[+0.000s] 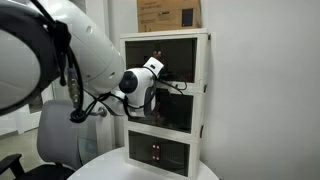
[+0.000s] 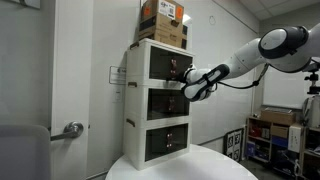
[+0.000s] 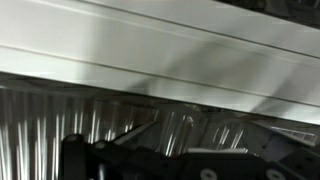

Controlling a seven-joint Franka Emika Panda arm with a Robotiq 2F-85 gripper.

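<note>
A tall white cabinet carries dark glossy door panels in three stacked sections. The top panel, middle panel and bottom panel all look closed. My gripper is close in front of the cabinet, around the border of the top and middle sections; contact cannot be told. In exterior view 1 the arm hides it. The wrist view shows the white crossbar above a dark reflective panel. Along the bottom, the dark fingers look spread apart, with nothing visible between them.
Cardboard boxes sit on top of the cabinet. It stands on a round white table, whose visible top is clear. A grey chair is at the left, near a door handle. A shelf unit stands farther back.
</note>
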